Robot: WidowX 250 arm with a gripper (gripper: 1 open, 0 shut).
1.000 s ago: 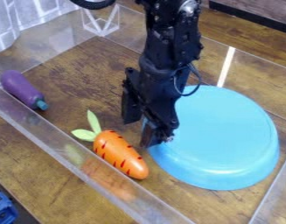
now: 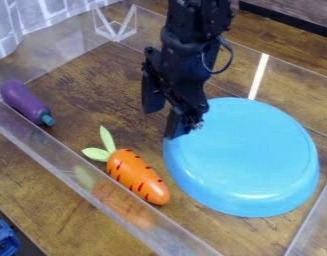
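Observation:
The black gripper (image 2: 170, 110) hangs pointing down at the centre, over the rear-left edge of a light blue round plastic disc (image 2: 239, 160). Its fingertips are dark and overlap, so whether they are open or shut is unclear. An orange toy carrot (image 2: 135, 175) with green leaves lies left of the disc on the wooden floor of the bin. A purple toy eggplant (image 2: 24, 100) lies at the far left.
Clear plastic walls (image 2: 92, 193) edge the wooden workspace. A blue object (image 2: 0, 238) sits outside at the bottom left. Bare wood shows at the upper left and along the back.
The gripper has risen and moved slightly back from the disc's near-left area. The carrot, eggplant and disc look almost unmoved.

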